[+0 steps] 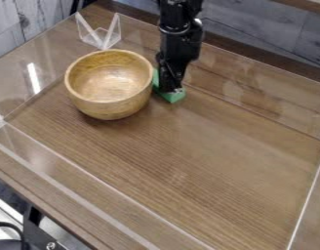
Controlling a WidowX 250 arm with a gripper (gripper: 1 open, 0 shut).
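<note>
A small green block (172, 96) lies on the wooden table just right of a large wooden bowl (108, 83). My black gripper (170, 86) is down over the block at its top, hiding part of it; whether its fingers close on the block I cannot tell.
A clear plastic piece (100, 31) lies at the back left, behind the bowl. The right half and front of the wooden table (215, 171) are clear.
</note>
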